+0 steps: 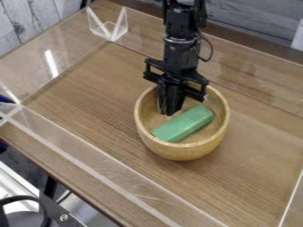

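Note:
A round tan bowl (pixel 199 145) stands on the wooden table, holding a green elongated block (pixel 182 125) that lies diagonally in its right part. My black gripper (pixel 168 110) reaches down from above into the bowl's upper left, just beside the block's upper left. It looks shut; whether anything is between its fingers is hard to tell, as the dark parts overlap.
A clear plastic piece (pixel 108 24) stands at the upper left of the table (pixel 83 106). Dark cables or parts lie at the bottom left edge. The table left and right of the bowl is clear.

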